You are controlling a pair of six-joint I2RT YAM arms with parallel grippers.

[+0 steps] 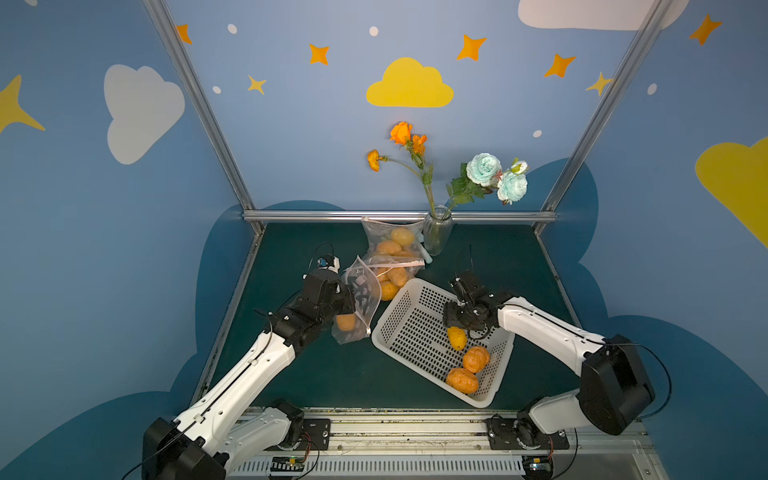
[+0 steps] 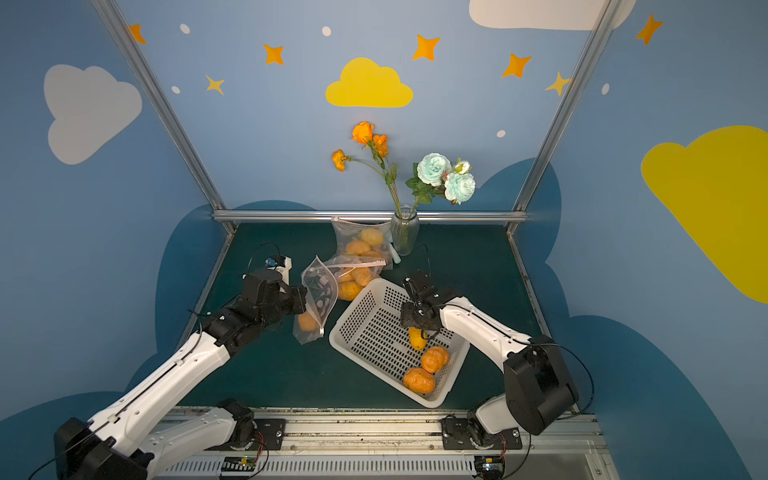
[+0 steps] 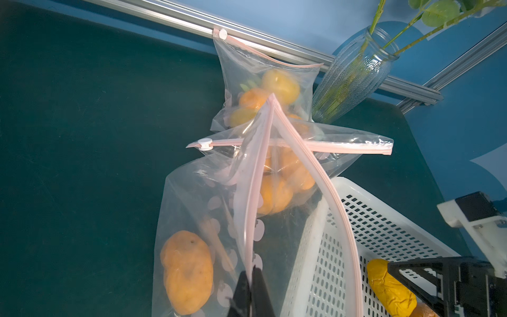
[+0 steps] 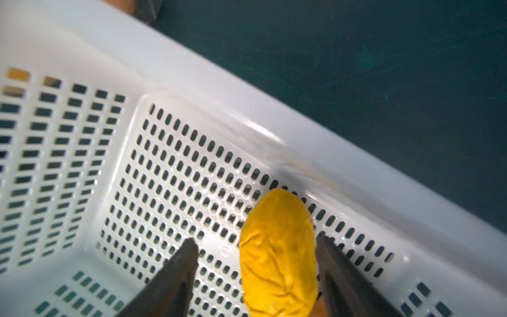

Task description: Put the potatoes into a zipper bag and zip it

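Observation:
In the left wrist view, my left gripper is shut on the pink-rimmed mouth of a clear zipper bag [image 3: 182, 195]. The bag's mouth gapes, and one tan potato [image 3: 187, 272] lies inside, low down. My right gripper is open over the grey-white basket [image 1: 404, 352], its fingers [image 4: 174, 282] either side of a yellow potato [image 4: 277, 253]. A gap shows on the left of that potato; whether the right finger touches it, I cannot tell. Two orange-tan potatoes [image 1: 476, 359] [image 1: 462, 380] lie at the basket's near right end.
Two filled zipper bags, a rear one [image 1: 400, 237] and a front one [image 1: 392, 280], stand behind the open bag. Beside them is a glass vase [image 1: 437, 232] with flowers. The basket's rim [image 4: 274, 132] borders the right gripper. Left of the bags the table is bare.

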